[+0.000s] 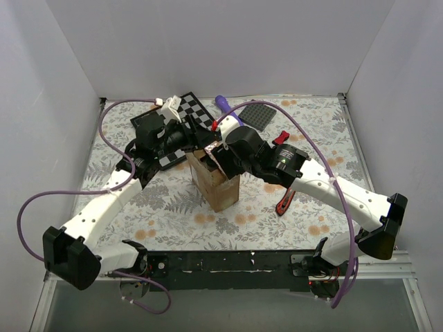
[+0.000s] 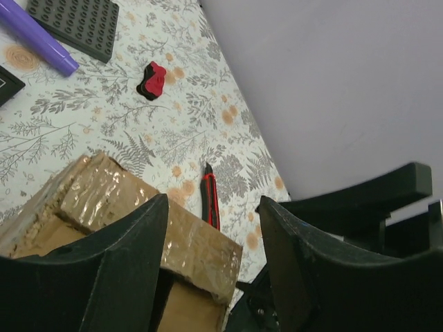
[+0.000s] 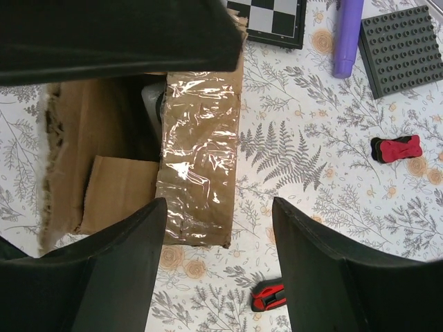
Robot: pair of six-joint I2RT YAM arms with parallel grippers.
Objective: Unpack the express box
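In the top view the cardboard box [image 1: 220, 196] stands near the middle of the table, its top open. A taped flap [image 3: 201, 145] rises along one side of the opening. Inside the box, the right wrist view shows a grey-white item [image 3: 151, 104], mostly hidden. My left gripper is over the box's rim; its fingers stand apart with part of the flap [image 2: 190, 238] showing between them, and whether they clasp it is unclear. At the flap's near end, my right gripper is open, the flap lying partly within its gap.
A checkered board [image 1: 187, 107] and a purple tube [image 1: 223, 104] lie behind the box. Farther right are a dark studded plate [image 1: 257, 115], a red-black piece [image 1: 281, 137] and a red cutter [image 1: 285, 200]. Both grippers crowd close together; the table's right side is open.
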